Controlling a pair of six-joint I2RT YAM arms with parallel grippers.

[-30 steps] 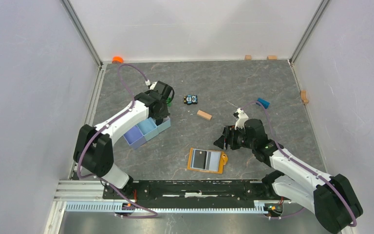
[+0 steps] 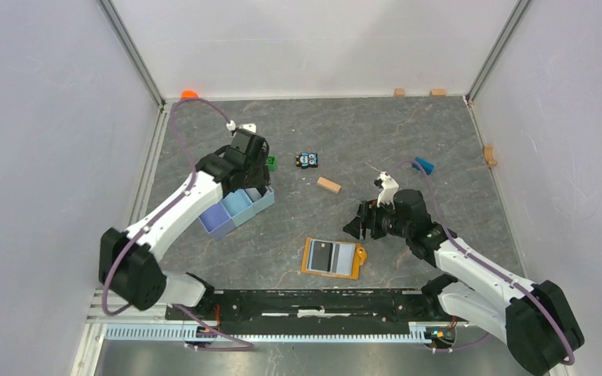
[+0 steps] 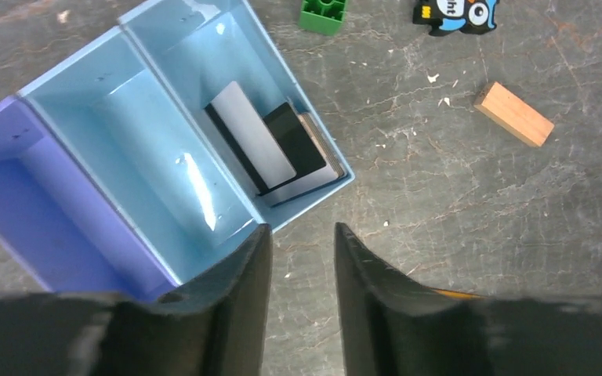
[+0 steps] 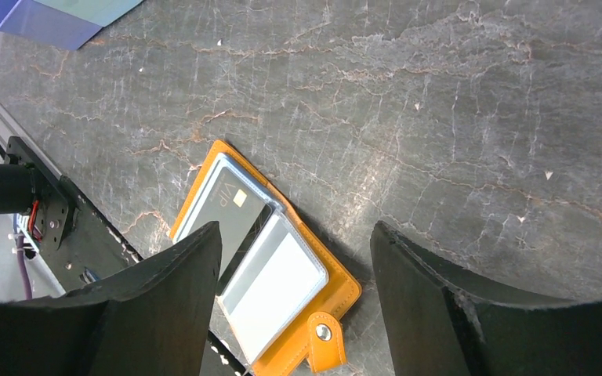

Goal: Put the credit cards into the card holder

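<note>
Several cards, among them a white card (image 3: 252, 133) and a black card (image 3: 291, 138), lie stacked and partly overlapping in the end compartment of a blue-and-purple box (image 3: 145, 149). My left gripper hangs over that end of the box in the top view. Its fingers are apart with nothing between them. The orange card holder (image 4: 337, 294) lies open and flat near the front edge; a dark "VIP" card (image 4: 231, 207) sits in one clear pocket, and the pocket beside it looks pale. Up and right of the holder, my right gripper is open and empty.
A green block (image 2: 271, 163) stands close beside the box. An owl figure (image 2: 306, 160) and a wooden block (image 2: 329, 185) lie mid-table, with a blue piece (image 2: 422, 165) at the right. Between box and holder the table is bare.
The fingers of my left gripper closed at the cards in the end compartment and caught none of them. Over the box, my left gripper rose, baring the cards in the top view. The right arm, holder and box stayed put.
</note>
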